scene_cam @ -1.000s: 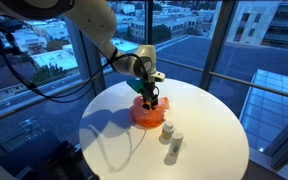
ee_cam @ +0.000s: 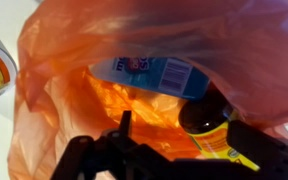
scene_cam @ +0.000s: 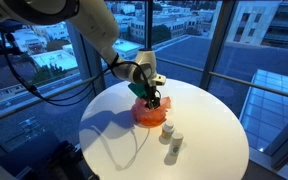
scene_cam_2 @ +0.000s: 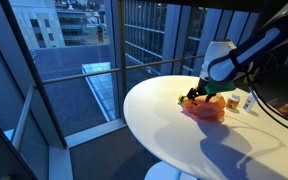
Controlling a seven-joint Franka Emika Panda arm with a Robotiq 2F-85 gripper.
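Note:
An orange plastic bag [scene_cam: 147, 117] stands on the round white table, its mouth facing up. Inside it, in the wrist view, lie a blue item with a barcode label [ee_cam: 164, 73] and a bottle with a black cap and yellow label [ee_cam: 212, 128]. My gripper is open over the bag's mouth, one finger to the left and the other close to the yellow-labelled bottle. Whether that finger touches the bottle, I cannot tell. From exterior view 2, the gripper [scene_cam_2: 203, 94] points down at the bag.
Two containers stand outside the bag: a short white one [scene_cam: 168, 130] and a taller one [scene_cam: 176, 143] nearer the front. The white table [scene_cam: 209, 120] is bare on its right side. Tall windows surround it.
The gripper has shifted slightly lower over the bag since a second ago. The bag and both containers outside it stay in place.

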